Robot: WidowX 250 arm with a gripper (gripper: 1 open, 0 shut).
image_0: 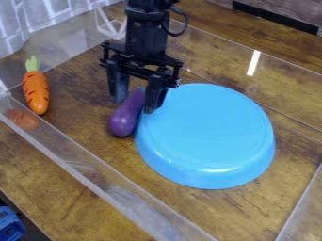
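Note:
The black gripper [138,79] hangs from the top centre over a purple eggplant [124,117] and the left edge of a large blue object [204,136], round like an upturned plate or lid. I cannot tell whether its fingers touch the eggplant. An orange carrot [37,92] with a green top lies apart at the left.
The wooden table [251,202] has free room at the front and at the back right. Clear walls run along the left and the right edge. A small blue object [7,224] is partly in view at the lower left corner.

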